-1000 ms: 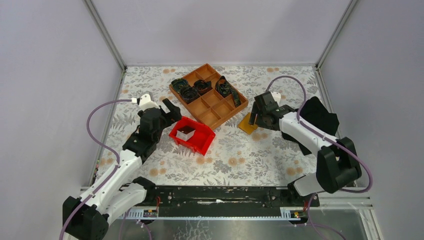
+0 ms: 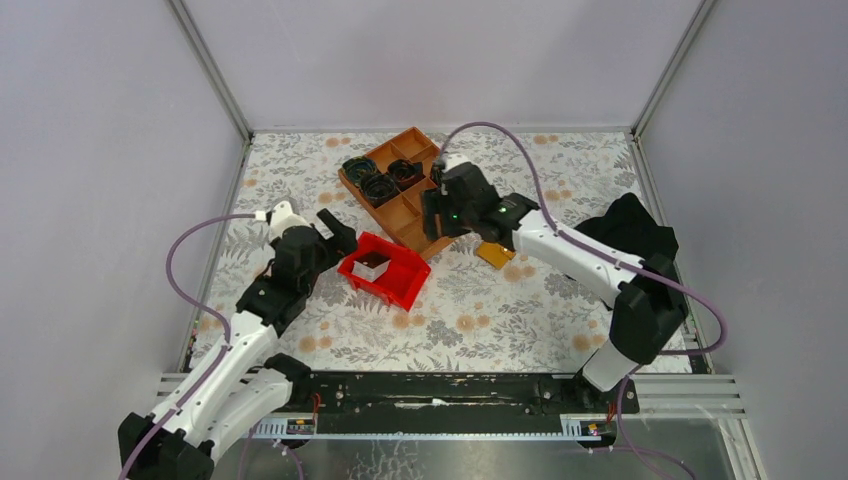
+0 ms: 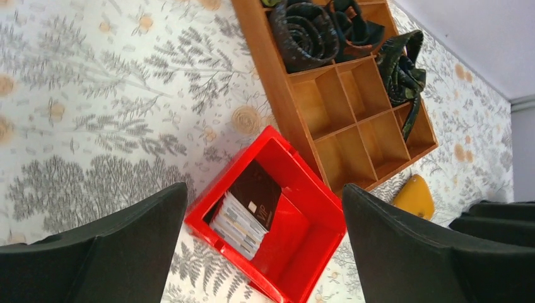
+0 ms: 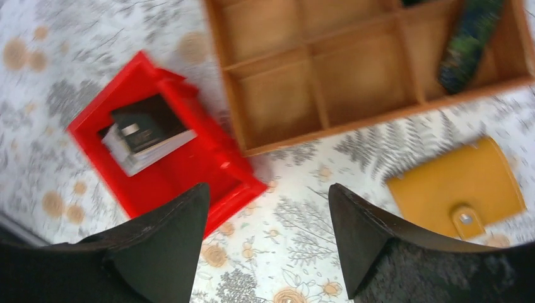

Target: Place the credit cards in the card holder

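Note:
Several cards (image 3: 238, 227) stand on edge at one end of the red bin (image 3: 300, 218), dark ones and white ones together. A yellow-brown card holder with a snap lies on the table to the right of the wooden tray; in the left wrist view only part of the holder (image 3: 415, 197) shows. My left gripper is open above the bin's left side, nothing between its fingers. Over the tray's front part, my right gripper has its fingers apart and empty, the holder to its right and the bin to its left.
The wooden compartment tray (image 2: 415, 138) sits behind the bin, with several dark rolled neckties (image 2: 380, 188) in it. A black cloth (image 2: 628, 232) lies at the right. The front of the patterned table (image 2: 470, 335) is clear.
My right arm has swung left from beside the card holder to over the tray, partly covering the holder. My left gripper has shifted slightly left and toward the front. Bin and tray have stayed put.

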